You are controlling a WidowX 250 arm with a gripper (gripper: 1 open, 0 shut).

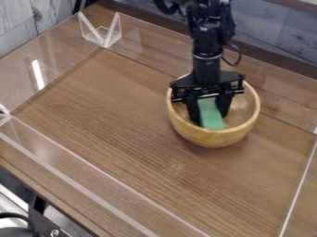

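Note:
A round yellow bowl [223, 135] sits on the wooden table toward the right. Inside it is a green object [209, 114]. The black gripper [206, 100] reaches down from the top into the bowl and is shut on the green object, whose upper part it hides.
A clear wire rack or holder [102, 30] stands at the back left. The wooden table [93, 116] is bare to the left and in front of the bowl. A black cable [13, 218] shows at the lower left edge.

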